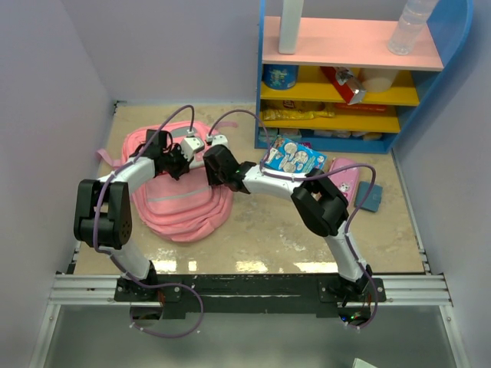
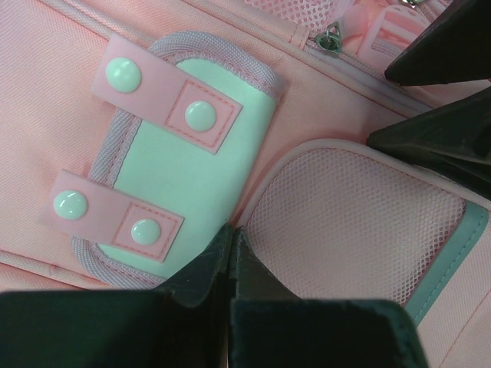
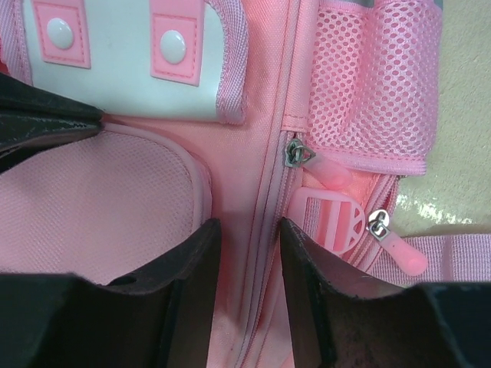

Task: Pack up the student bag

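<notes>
The pink student bag (image 1: 180, 207) lies flat on the left half of the table, with both arms over its upper part. My left gripper is shut at the edge of the bag's rounded mesh pocket (image 2: 345, 222), beside the mint flap (image 2: 188, 161); nothing shows between its fingers. My right gripper is part open above the zip seam (image 3: 268, 199) along the bag's side, its fingers on either side of the seam. A metal zip slider with a pink pull (image 3: 326, 170) sits just beyond the fingertips. A second zip pull (image 3: 403, 253) lies to the right.
A blue picture folder (image 1: 295, 157), a pink case (image 1: 345, 180) and a dark teal book (image 1: 370, 197) lie at the right. Behind them stands a blue shelf unit (image 1: 337, 96) with packets and a bottle (image 1: 412, 27). The table's front middle is bare.
</notes>
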